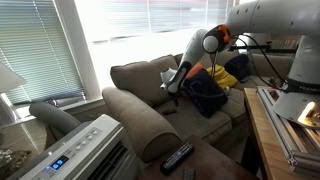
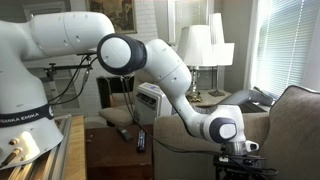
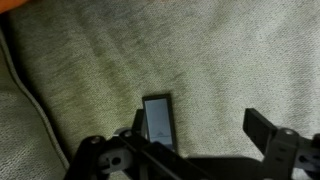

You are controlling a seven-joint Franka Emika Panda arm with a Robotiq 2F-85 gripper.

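A small dark rectangular object with a grey face [image 3: 159, 120] lies on the couch's grey-green fabric in the wrist view. It resembles a remote, though its lower end is hidden by the gripper. My gripper is open, its two fingers wide apart. The object shows nearer the left finger, and bare fabric fills the rest of the gap. In the second exterior view the gripper [image 2: 243, 163] reaches down over the couch seat. From the first exterior view the gripper [image 1: 172, 94] is small and its fingers are unclear.
Dark blue and red items [image 1: 205, 92] rest on the couch beside the arm. A couch armrest [image 1: 138, 123] rises in front. A dark remote [image 1: 177, 157] lies on the brown table, near a white appliance [image 1: 83, 152]. Open cushion surrounds the gripper.
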